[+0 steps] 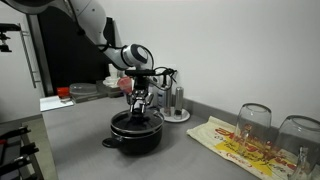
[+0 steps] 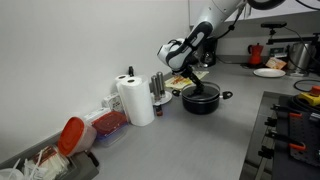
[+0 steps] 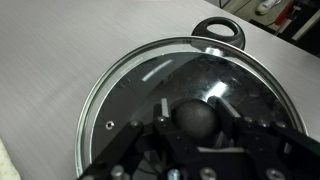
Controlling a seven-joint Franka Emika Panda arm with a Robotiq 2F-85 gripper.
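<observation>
A black pot with side handles stands on the grey table, a glass lid with a metal rim over its top. My gripper comes down from above onto the middle of that lid. In the wrist view the round black knob sits between the fingers, and my gripper is shut on it. One pot handle sticks out past the lid's rim. The second exterior view also shows the pot under the arm; whether the lid touches the rim all round I cannot tell.
Upturned glasses and a patterned yellow cloth lie to the right in the first exterior view. A paper towel roll and a red container stand along the wall side. Table space in front of the pot is free.
</observation>
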